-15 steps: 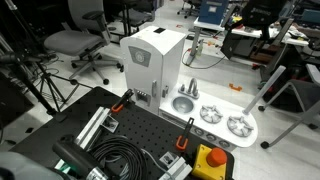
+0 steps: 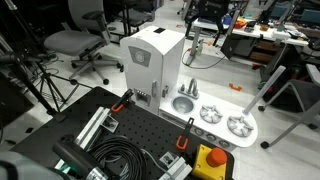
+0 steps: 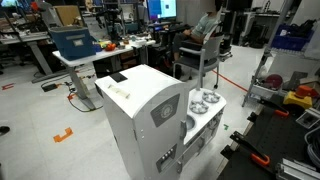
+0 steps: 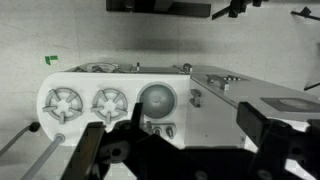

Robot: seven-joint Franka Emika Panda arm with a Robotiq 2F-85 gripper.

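Observation:
A white toy kitchen stands on the floor. Its tall cabinet (image 2: 152, 62) is at the left in exterior view 1. Beside the cabinet, the counter carries a grey round sink (image 2: 182, 105) with a faucet (image 2: 192, 88) and two stove burners (image 2: 210, 114). In the wrist view, my gripper is seen from above the counter, its dark fingers (image 4: 100, 142) wide apart. Nothing shows between them. The sink (image 4: 157, 100) and burners (image 4: 62, 103) appear beyond the fingers, and the cabinet (image 4: 285, 108) lies to the right. No loose object shows on the counter.
A black table (image 2: 135, 140) with coiled cables (image 2: 118, 157) stands in front of the kitchen. An orange-red button on a yellow box (image 2: 211, 158) sits at its right. Office chairs (image 2: 80, 40) and a blue bin (image 3: 76, 42) stand farther back. Open floor surrounds the kitchen.
The dark arm at the top of exterior view 1 has moved leftward, toward the space behind the sink. The kitchen and table items have not moved.

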